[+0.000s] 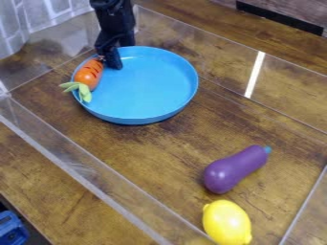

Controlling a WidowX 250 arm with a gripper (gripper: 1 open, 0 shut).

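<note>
My black gripper (107, 54) reaches down from the top of the camera view to the back-left rim of a blue plate (143, 88), right by the top end of an orange carrot (88, 75) with pale green leaves. The carrot lies along the plate's left side, leaves toward the front. The fingertips are small and dark here, and whether they touch the carrot is unclear.
A purple eggplant (230, 170) and a yellow lemon (227, 223) lie on the wooden table at the front right. Clear plastic walls border the area, and a blue object (8, 228) is at the lower left. The table's middle is free.
</note>
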